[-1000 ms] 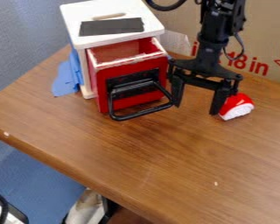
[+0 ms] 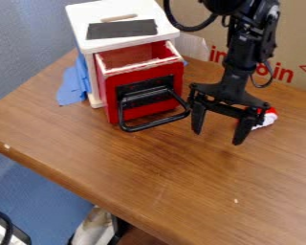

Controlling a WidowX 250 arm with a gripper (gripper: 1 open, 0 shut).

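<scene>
My black gripper is low over the table, right of a red box, its two fingers spread apart with nothing visible between them. A red and white soft item lies just behind it, mostly hidden by the gripper. The red box has an open top compartment and a black handle at its lower front.
A white board with a dark pad sits at the back, a blue cloth beside the box. A cardboard panel stands behind. The front of the wooden table is clear.
My gripper has moved down and toward the front of the table, now hiding more of the red and white item.
</scene>
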